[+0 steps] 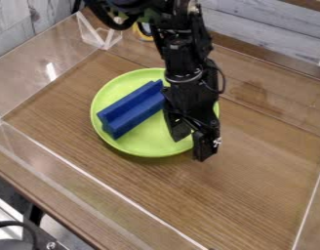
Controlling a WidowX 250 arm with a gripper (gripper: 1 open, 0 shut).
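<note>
A bright green round plate (145,145) sits on the wooden table in the camera view. On its left half lie blue blocks (124,112), long and side by side or as one piece. My black gripper (191,137) hangs down over the right part of the plate, its fingertips low near the plate's right rim, right of the blue shape. Whether anything is between the fingers cannot be made out against the dark arm, nor how far the fingers stand apart.
Bare wood (234,195) fills the right and front of the table. A yellow object (143,31) stands at the back, behind the arm. A pale wall or edge runs along the back left, and cables lie at the lower left.
</note>
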